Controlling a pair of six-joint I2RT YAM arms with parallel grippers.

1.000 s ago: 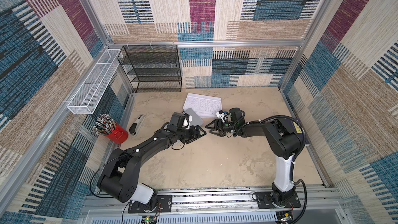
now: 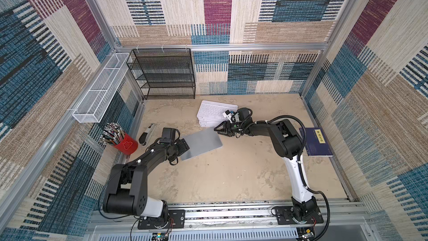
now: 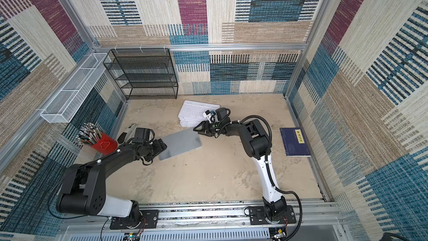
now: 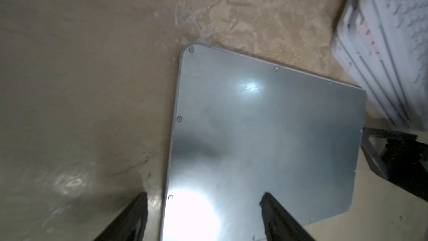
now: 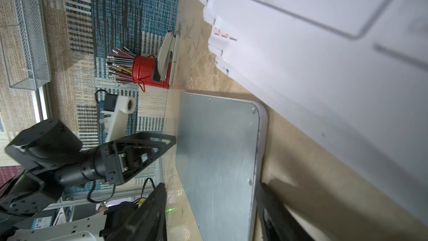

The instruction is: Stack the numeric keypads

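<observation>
A flat grey keypad, showing a plain face with small screws at its rim, lies on the table just in front of a stack of white keypads. My left gripper is open over the grey keypad's left end; its fingers stand apart, with that edge seen between them. At the opposite end, my right gripper is open too, its fingers spread on either side of the grey keypad's near edge in the right wrist view. Whether either gripper touches it cannot be told. The white stack's layers are slightly uneven.
A red pencil cup and a stapler stand at the left. A dark blue book lies far right, and a black wire shelf is at the back. The front table is clear.
The grey keypad has turned and come forward, away from the white stack. My left gripper has drawn back left. My right gripper has moved left, to the keypad's right end.
</observation>
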